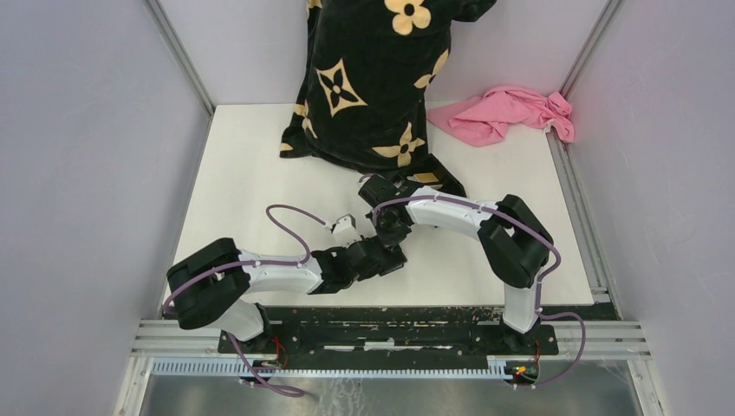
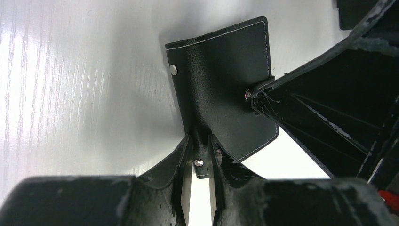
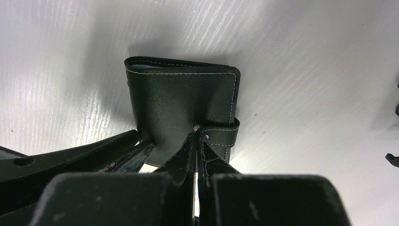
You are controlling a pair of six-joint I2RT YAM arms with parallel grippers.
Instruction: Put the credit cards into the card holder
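The black leather card holder [image 2: 221,61] [image 3: 174,99] lies folded on the white table, with a snap strap [image 3: 221,137] on one side. My left gripper is at the holder's studded edge, fingers a little apart with black leather visible between them; whether it grips is unclear. My right gripper is shut, its tips at the snap on the strap, nothing seen between them. In the top view both grippers crowd over the holder and hide much of it. I cannot make out any credit card for certain.
A dark open box [image 1: 442,178] with something yellow inside sits behind the right arm. A black patterned cloth [image 1: 364,104] hangs at the back, and a pink cloth [image 1: 503,113] lies back right. The table's left part [image 1: 234,173] is clear.
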